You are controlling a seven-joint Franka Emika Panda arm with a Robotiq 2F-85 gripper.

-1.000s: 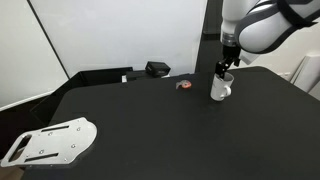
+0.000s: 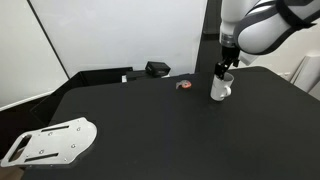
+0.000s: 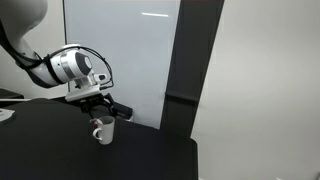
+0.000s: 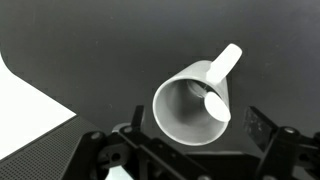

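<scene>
A white mug (image 2: 218,91) stands upright on the black table, its handle on the right in exterior view 1. In exterior view 2 the mug (image 3: 106,131) sits just below the arm's hand. My gripper is open, its dark fingers (image 4: 262,130) set apart on either side of the mug's near rim in the wrist view. From above, the mug (image 4: 168,112) shows its open mouth, with the handle toward the upper right. A small white object (image 4: 217,106) is inside it, close to the handle side. Whether the fingertips touch the mug is unclear.
A small orange and grey item (image 2: 184,85) lies left of the mug, with a black box (image 2: 157,69) behind it. At the table's left edge is a white slotted plate (image 2: 50,143). The table's middle and front are bare.
</scene>
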